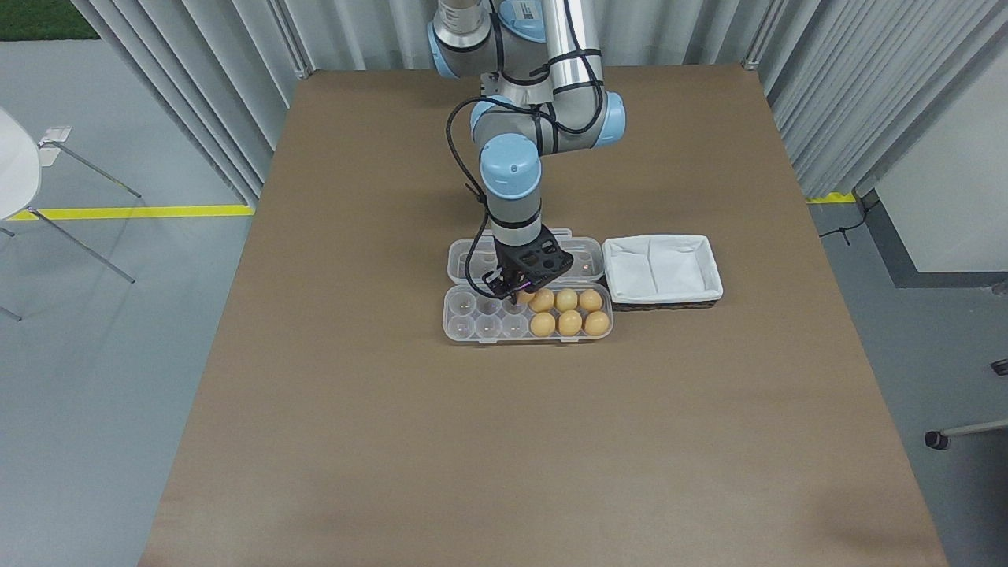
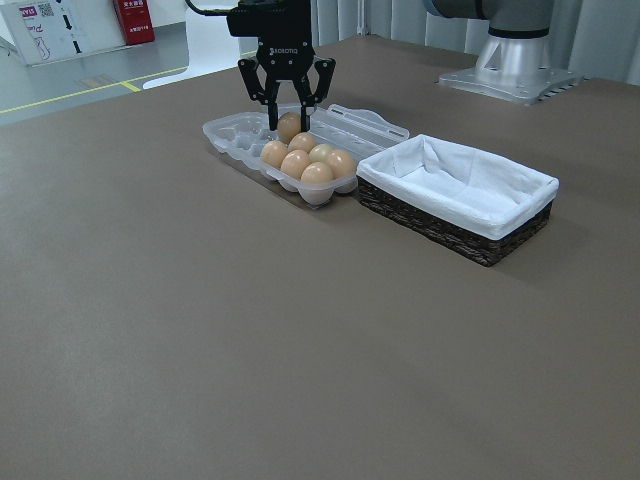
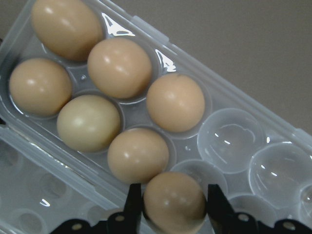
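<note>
A clear plastic carton (image 1: pixel 461 329) with its lid open holds several brown eggs (image 3: pixel 122 68) at one end and has empty cups (image 3: pixel 231 139) at the other. My gripper is over the carton, shut on an egg (image 3: pixel 174 201) that sits between its two fingertips in the wrist view, over or in a cup beside the other eggs. In the left view the gripper (image 2: pixel 288 122) points down with that egg between its fingers, just above the carton's rows.
A basket with a white cloth liner (image 1: pixel 661 268) stands right of the carton in the front view. The brown table (image 1: pixel 472 435) is otherwise clear around them. A chair stands off the table to the left.
</note>
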